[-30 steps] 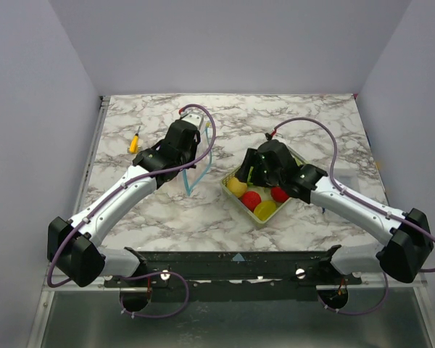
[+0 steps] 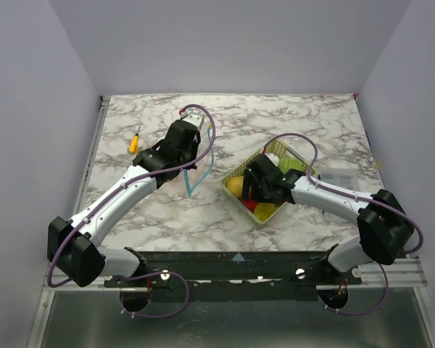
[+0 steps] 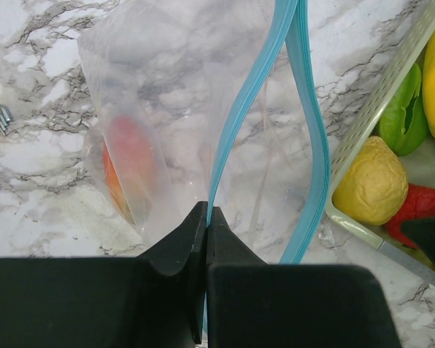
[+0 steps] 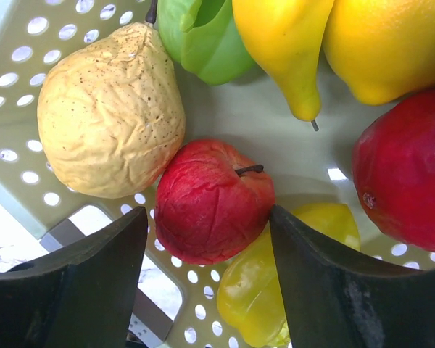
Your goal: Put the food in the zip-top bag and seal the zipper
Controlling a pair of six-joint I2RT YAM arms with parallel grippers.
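The clear zip top bag (image 3: pixel 181 80) has a blue zip mouth (image 3: pixel 317 145) spread apart. One strip of that mouth runs into the tips of my left gripper, which is shut on it. A red-orange food item (image 3: pixel 127 156) shows through the plastic. My right gripper reaches down into the basket, fingers apart, with a wrinkled red fruit (image 4: pixel 214 203) between its fingers. The right fingertip overlaps the fruit's edge; whether either pad presses on it I cannot tell.
Around the red fruit in the pale green basket (image 2: pixel 237 208) lie a yellow wrinkled fruit (image 4: pixel 110 109), a yellow-green pepper (image 4: pixel 250 293), a green pepper (image 4: pixel 210 43) and another red fruit (image 4: pixel 409 163). A yellow-handled tool (image 2: pixel 135 141) rests far left. The front middle table is bare.
My right gripper has come down and forward into the basket, from above it to around the red fruit. The left arm has stayed put, with the bag's mouth barely shifted.
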